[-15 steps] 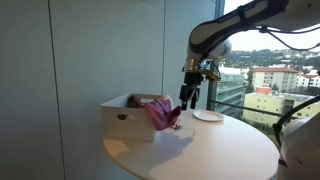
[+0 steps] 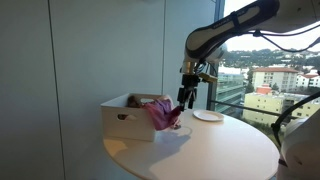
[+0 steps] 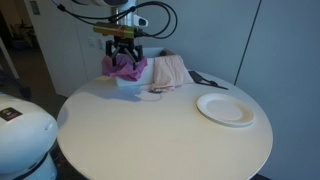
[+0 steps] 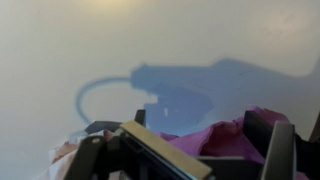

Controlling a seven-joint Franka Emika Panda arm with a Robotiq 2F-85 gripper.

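Observation:
A white box [image 2: 126, 125] stands at the table's far side. Over its edge hangs a purple-pink cloth [image 2: 162, 113], and beside that a pale pink cloth [image 3: 171, 72] drapes over the box too. My gripper [image 2: 186, 101] is open, close to the purple cloth in exterior view 1. In exterior view 2 it overlaps the purple cloth [image 3: 124, 68]. The wrist view has the fingers at the bottom, with folds of purple cloth [image 4: 228, 137] behind and between them. Whether the fingers touch the cloth cannot be told.
A white plate [image 3: 226, 110] lies on the right of the round white table [image 3: 150, 140]. Near the box, a dark utensil [image 3: 205, 80] rests at the table's back. The table's front and middle are bare.
The gripper has shifted slightly left and lower, closer to the purple cloth. The box, cloths and plate look unmoved.

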